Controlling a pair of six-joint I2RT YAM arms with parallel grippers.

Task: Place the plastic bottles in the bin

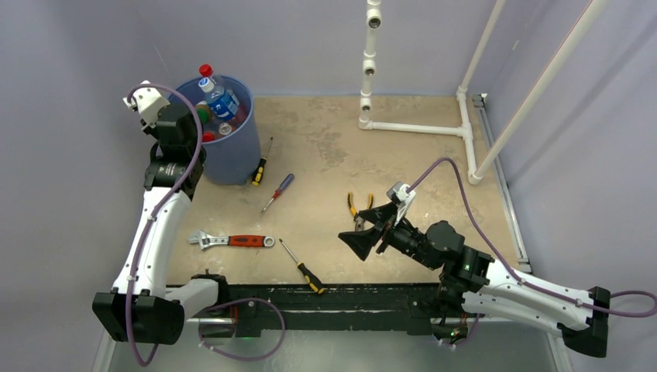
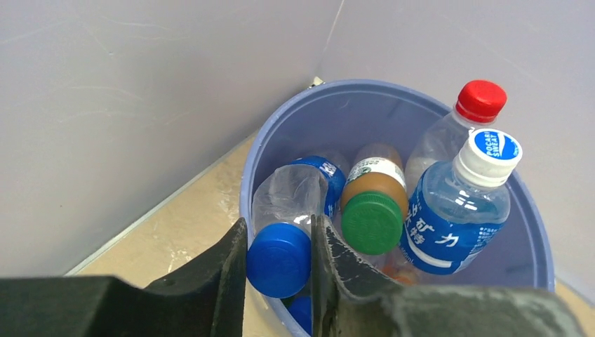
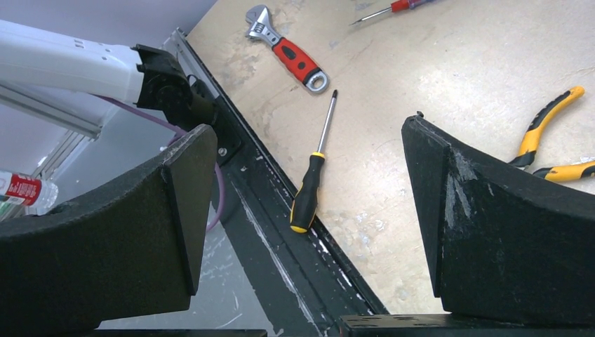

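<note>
The blue bin (image 1: 232,159) at top left holds several plastic bottles, including a Pocari bottle (image 2: 452,232), a green-capped bottle (image 2: 372,221) and a red-capped bottle (image 2: 480,98). My left gripper (image 1: 159,116) is over the bin's left side. In the left wrist view its fingertips (image 2: 279,232) flank a blue-capped bottle (image 2: 278,260) at the rim; whether they grip it is unclear. My right gripper (image 1: 364,232) is open above the table near the pliers, nothing between its fingers. A red-labelled bottle (image 3: 24,188) shows at the far left of the right wrist view.
On the table (image 1: 310,178) lie an adjustable wrench (image 1: 248,241), several screwdrivers (image 1: 310,279) and pliers (image 1: 351,200). White pipes (image 1: 411,126) stand at the back right. The middle of the table is mostly clear.
</note>
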